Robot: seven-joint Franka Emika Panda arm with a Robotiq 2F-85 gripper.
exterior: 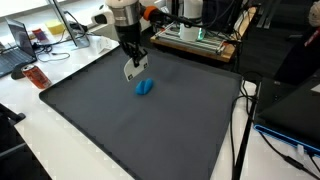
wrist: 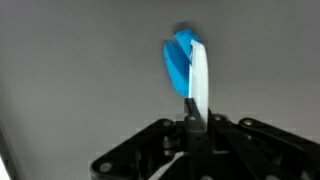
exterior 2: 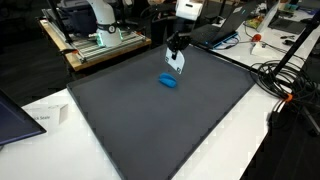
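A flat, thin white piece [exterior: 136,67] hangs from my gripper [exterior: 136,53], whose fingers are shut on its upper part. In the wrist view the white piece [wrist: 199,78] appears nearly edge-on, reaching away from the shut gripper. A small blue object [exterior: 144,87] lies on the dark mat, just below and beside the white piece. From above, the white piece covers part of the blue object [wrist: 178,64]. Exterior view 2 also has the blue object [exterior 2: 167,80] near the hanging white piece [exterior 2: 174,61]; whether they touch, I cannot tell.
Most of the dark mat [exterior: 150,125] is bare, with wide free room in front. An orange-red can [exterior: 36,76] stands off its left corner in exterior view 1. A laptop [exterior: 14,52] and cables lie beyond it.
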